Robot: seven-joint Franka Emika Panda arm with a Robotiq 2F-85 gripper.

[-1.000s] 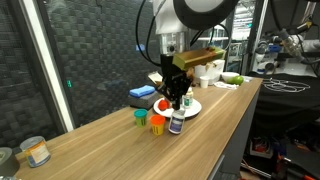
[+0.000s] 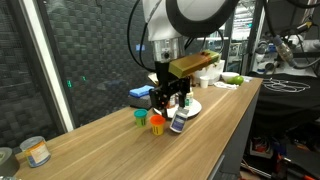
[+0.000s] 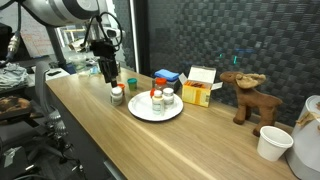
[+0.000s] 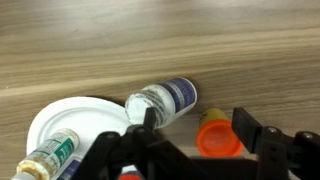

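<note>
In the wrist view a small bottle (image 4: 167,101) with a white cap and a dark label is close to an orange cup (image 4: 219,140). My gripper is above them with its fingers apart, and nothing is gripped between them. From exterior view 1 the bottle (image 2: 180,120) appears to lean, just below the gripper (image 2: 169,104); whether a finger touches it I cannot tell. The orange cup (image 2: 158,124) stands to its left, with a green cup (image 2: 140,117) behind. Exterior view 2 has the bottle (image 3: 117,96) under the gripper (image 3: 109,78).
A white plate (image 3: 142,110) holds several bottles beside this spot. Behind it are an open yellow box (image 3: 199,85) and a blue cloth (image 3: 166,75). A brown toy moose (image 3: 255,101) and a white cup (image 3: 272,143) stand farther along. Much of the wooden table is bare.
The fingers have spread apart and the gripper has turned and shifted slightly left in exterior view 1. The bottle, upright before, now looks tilted. The cups have stayed put.
</note>
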